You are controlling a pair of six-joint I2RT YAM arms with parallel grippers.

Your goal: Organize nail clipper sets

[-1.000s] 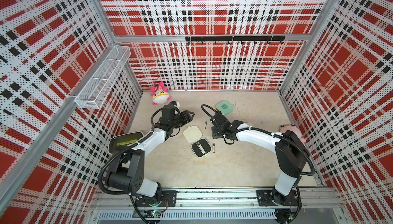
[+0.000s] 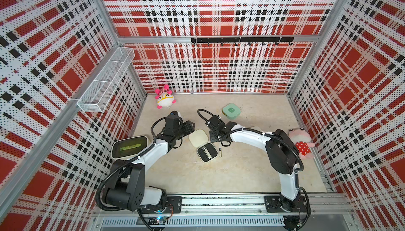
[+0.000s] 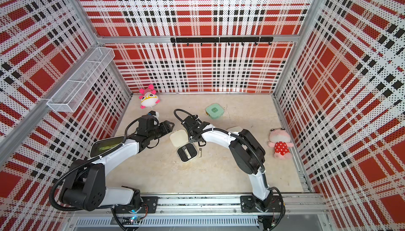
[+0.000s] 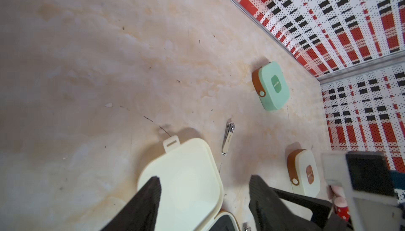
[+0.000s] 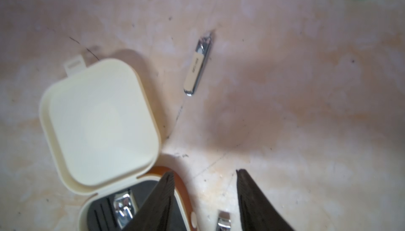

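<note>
An open cream case lies mid-table, its empty lid [image 5: 101,121] towards the back and its black tray [image 2: 207,152] in front, with a nail clipper [image 5: 124,207] lying in the tray. One loose clipper [image 5: 197,66] rests on the table beyond the lid's right side. A second loose clipper [image 2: 219,152] lies right of the tray. My left gripper is above the lid, fingers apart and nothing between them. Over the case's right edge, my right gripper stands open and empty. In the top views the right arm hides the farther loose clipper.
A closed green case [image 2: 231,111] sits at the back, and a closed cream case [image 4: 304,172] lies to the right, partly behind the right arm. A bin [image 2: 130,147] stands at far left. Plush toys [image 2: 165,97] occupy the sides. The front table is clear.
My right gripper has moved left towards the open case, covering the farther loose clipper in the top left view. The left gripper has drawn back slightly to the left and nearer the front.
</note>
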